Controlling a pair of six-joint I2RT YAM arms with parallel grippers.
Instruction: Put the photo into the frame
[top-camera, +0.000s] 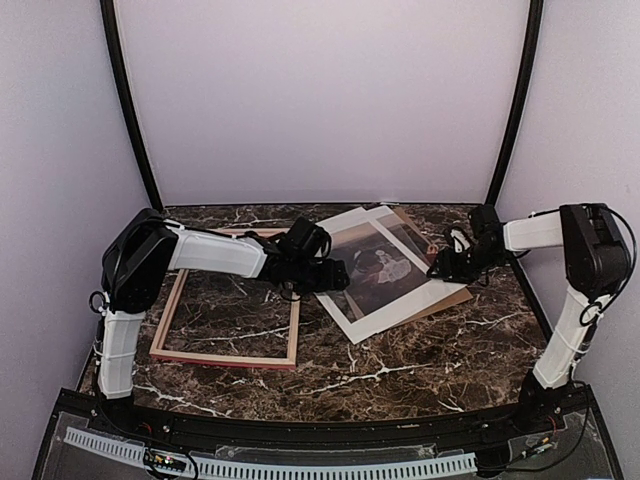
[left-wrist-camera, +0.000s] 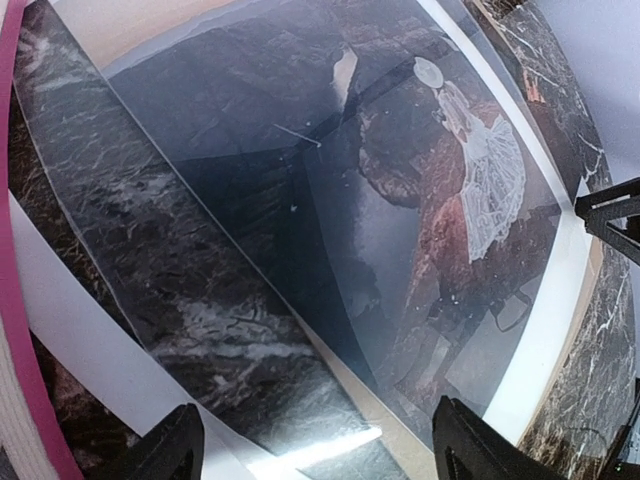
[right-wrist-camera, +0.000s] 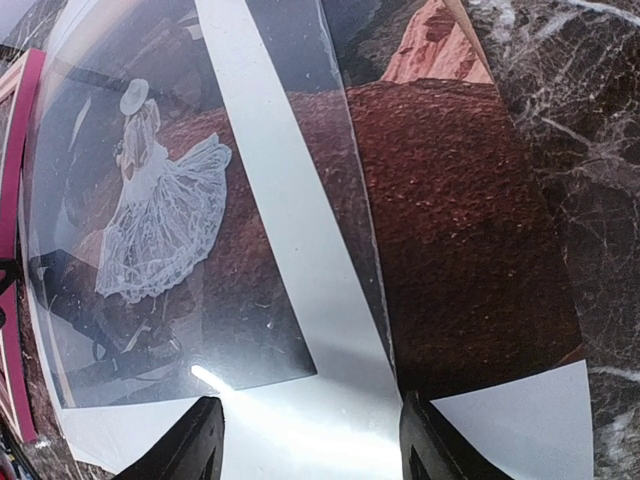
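A photo (right-wrist-camera: 160, 210) of a figure in a white dress against brown rock shows through a glossy clear sheet (left-wrist-camera: 250, 110). Alongside it run white borders (right-wrist-camera: 300, 430); the exact layering is hard to tell. More brown rock print (right-wrist-camera: 450, 230) extends beyond the sheet's edge. The light wood frame (top-camera: 224, 361) lies flat at left, marble showing through its opening. My left gripper (top-camera: 337, 274) stands open over the stack's left edge, nothing between its fingers. At the stack's right edge, my right gripper is part open above the white border, gripping nothing visible.
The marble table (top-camera: 420, 375) is clear in front of the stack and at the far right. Behind stands a white wall (top-camera: 320, 100), with side walls left and right. A slotted white strip (top-camera: 270, 469) runs along the front.
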